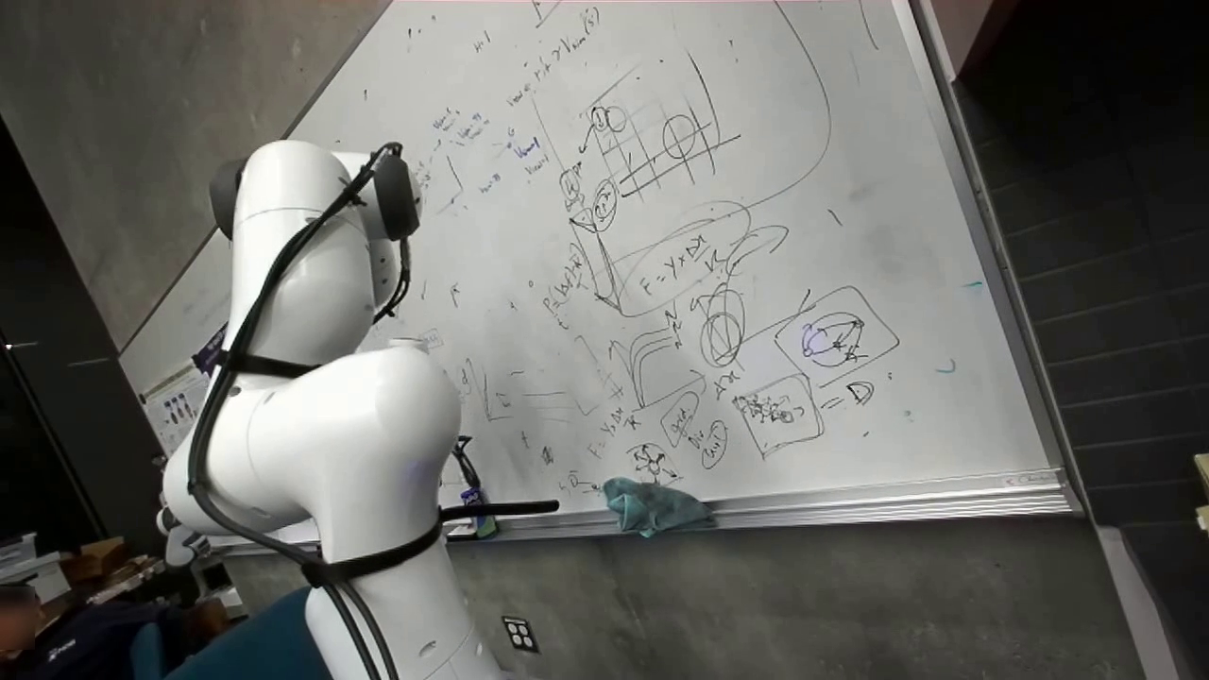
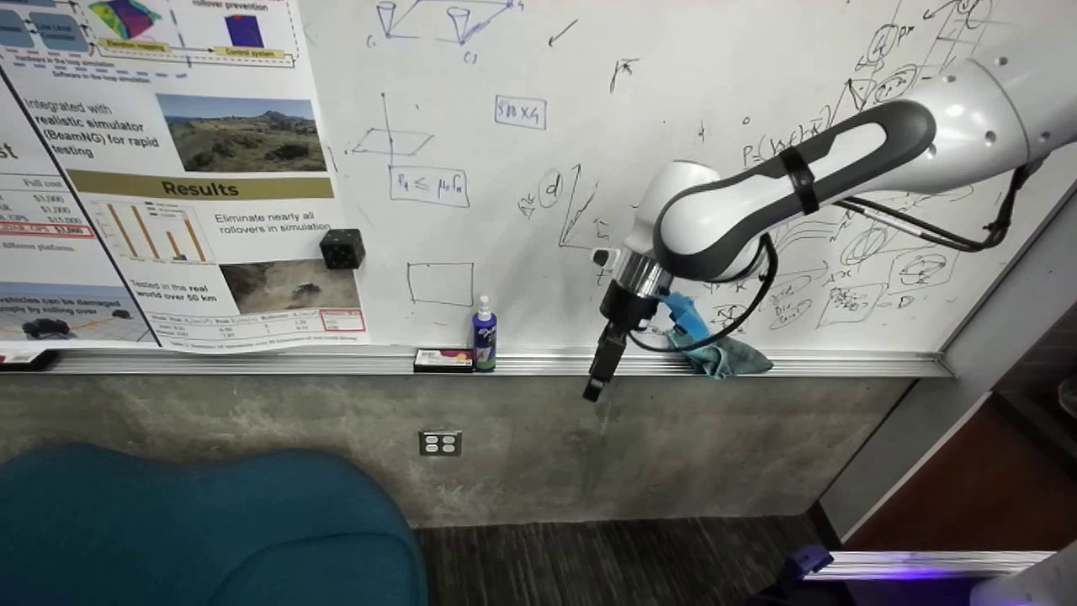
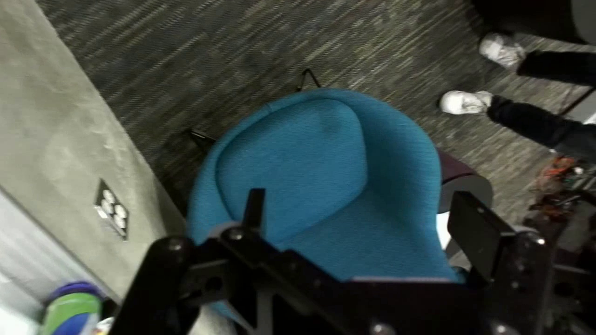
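Note:
My gripper (image 2: 596, 389) hangs pointing down in front of the whiteboard tray, right of the spray bottle in exterior view 2. Its two black fingers (image 3: 254, 211) stand wide apart in the wrist view, with nothing between them but the chair far below. The blue-purple spray bottle (image 2: 485, 338) is upright on the tray; its coloured side (image 3: 71, 312) shows at the wrist view's lower left. A black eraser (image 2: 443, 360) lies left of it. The teal cloth (image 1: 655, 506) is draped over the tray, apart from the fingers. In exterior view 1 the arm hides most of the gripper.
The marked whiteboard (image 1: 907, 215) stands behind the arm. Below its tray (image 2: 858, 364) is a concrete wall with an outlet (image 2: 440, 443). A teal chair (image 3: 313, 162) sits beneath the gripper. A person's white shoes (image 3: 463, 103) are on the floor beyond it.

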